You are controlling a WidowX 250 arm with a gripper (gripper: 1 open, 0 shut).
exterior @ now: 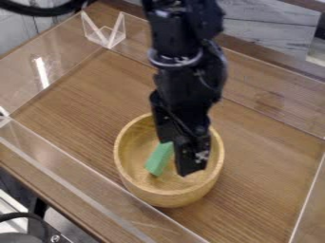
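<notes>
My black gripper (181,133) reaches down from the top centre into a light yellow oval bowl (135,185), over its back and right part. A green elongated object (158,161) lies in the bowl, partly hidden behind the gripper. I cannot tell whether the fingers are open or shut, or whether anything is between them.
The wooden counter (267,180) is clear to the right and left of the bowl. A clear plastic piece (105,28) stands at the back left. Transparent edges border the left side, and a black cable shows at the lower left.
</notes>
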